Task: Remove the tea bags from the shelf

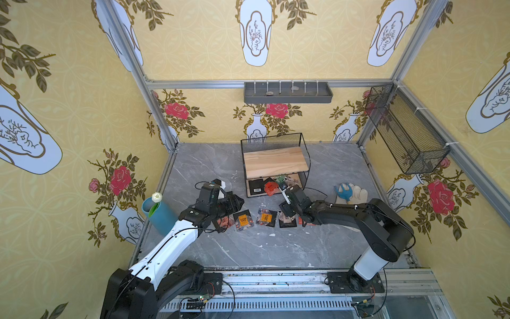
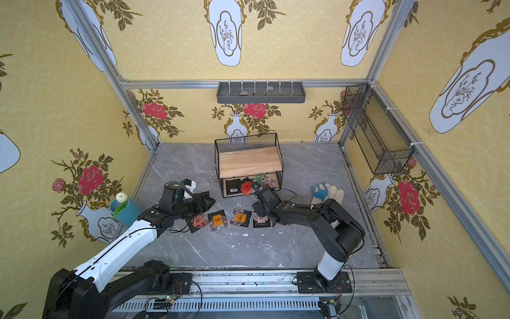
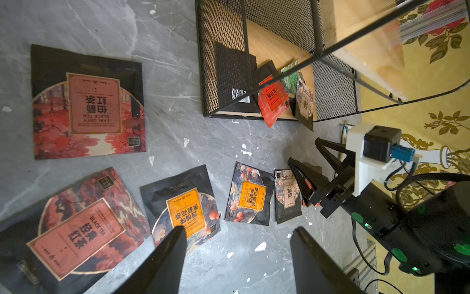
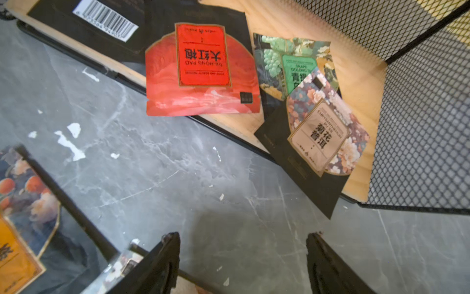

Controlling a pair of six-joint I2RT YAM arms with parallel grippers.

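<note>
In the wire shelf (image 1: 274, 159), the lower board holds a black tea bag (image 4: 102, 29), a red Da Hong Pao bag (image 4: 201, 93), a green grape oolong bag (image 4: 274, 63) and a chrysanthemum pu'er bag (image 4: 318, 137), which overhangs the front edge. Several other bags lie on the counter in front, including an Earl Grey bag (image 3: 88, 107) and an orange-label bag (image 3: 249, 193). My right gripper is open just in front of the shelf, nothing between its fingers. My left gripper stands open over the bags at left, also empty.
A blue cup (image 1: 162, 218) stands at the left wall. Gloves (image 1: 356, 194) lie at the right. A mesh basket (image 1: 406, 133) hangs on the right wall. The counter is clear at the back left and back right.
</note>
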